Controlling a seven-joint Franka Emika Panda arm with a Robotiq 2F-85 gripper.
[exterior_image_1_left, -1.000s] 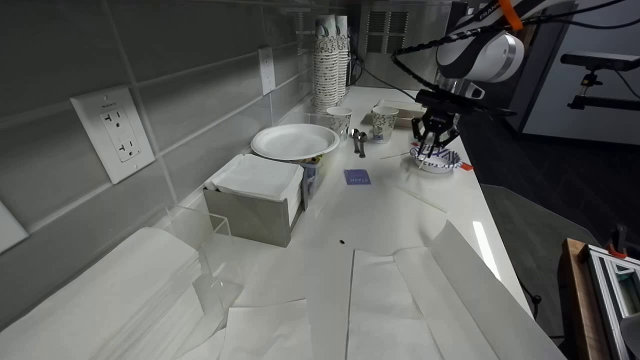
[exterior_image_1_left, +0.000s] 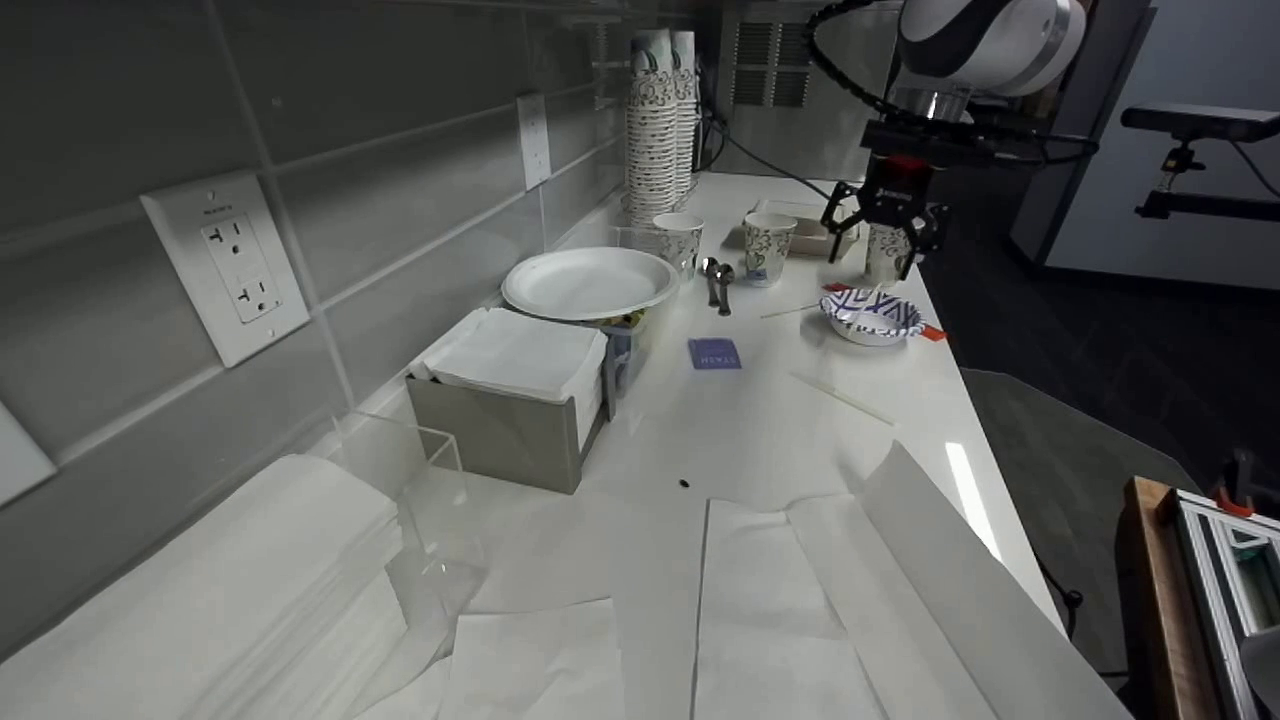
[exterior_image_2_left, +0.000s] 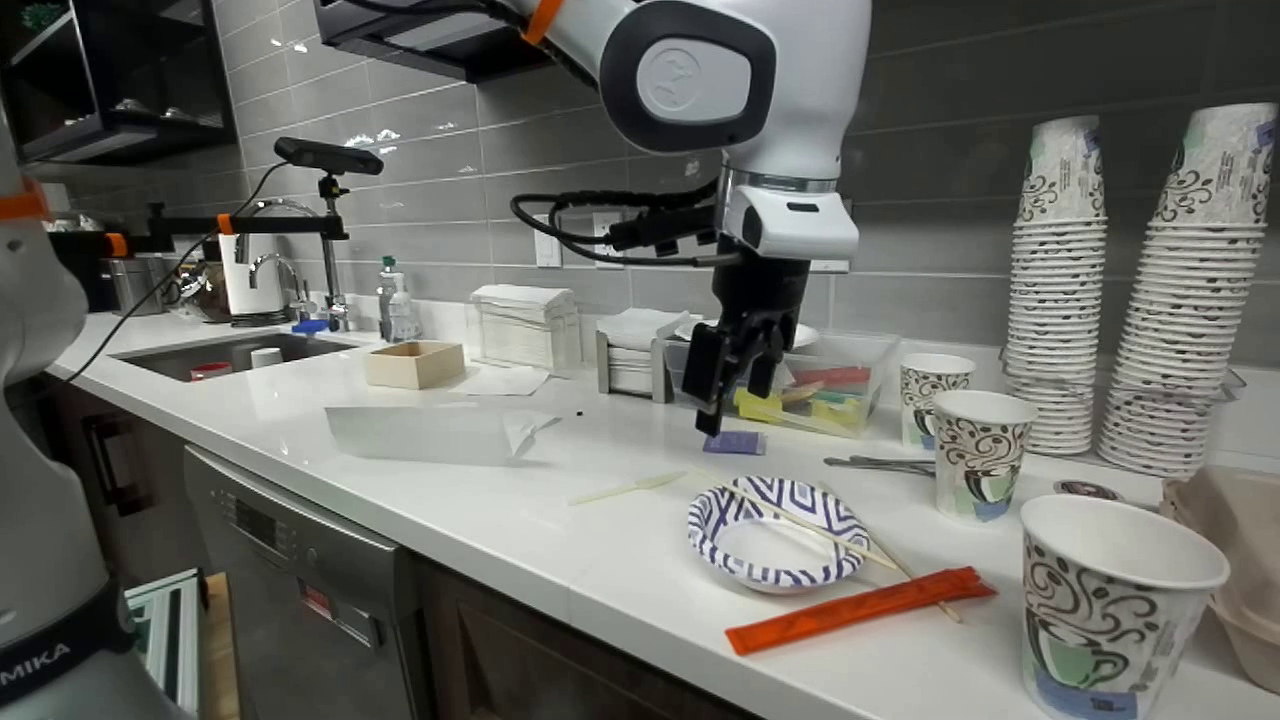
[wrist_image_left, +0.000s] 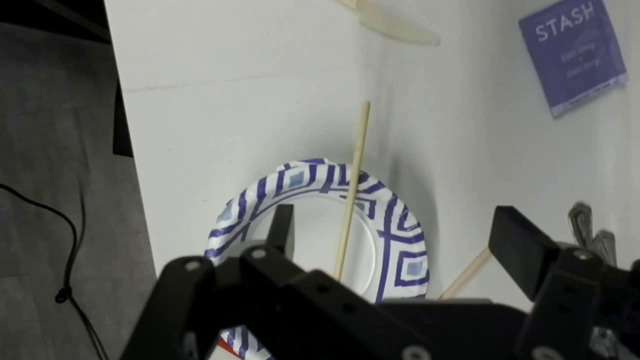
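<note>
Above the counter my gripper (exterior_image_2_left: 732, 390) stands open, its two fingers spread wide with nothing between them. In the wrist view the patterned paper bowl (wrist_image_left: 405, 240) lies below, partly hidden by the gripper body. One wooden chopstick (wrist_image_left: 354, 186) rests across the bowl and sticks out past its rim. A second chopstick (exterior_image_2_left: 930, 588) lies on the counter beside the bowl, partly behind my finger in the wrist view. An orange-red wrapper (exterior_image_2_left: 858, 610) is on the counter in front of the bowl.
Paper cups (exterior_image_2_left: 1116, 600) stand to the right in exterior view 2, near tall cup stacks (exterior_image_2_left: 1056, 288). A purple tea packet (wrist_image_left: 573, 54), spoons (exterior_image_1_left: 720, 288) and a pale plastic knife (wrist_image_left: 396, 24) lie around the bowl. The counter edge (wrist_image_left: 141, 186) is close.
A second ago my gripper was low over the bowl with its fingers nearer together. It has risen, and its fingers are now farther apart.
</note>
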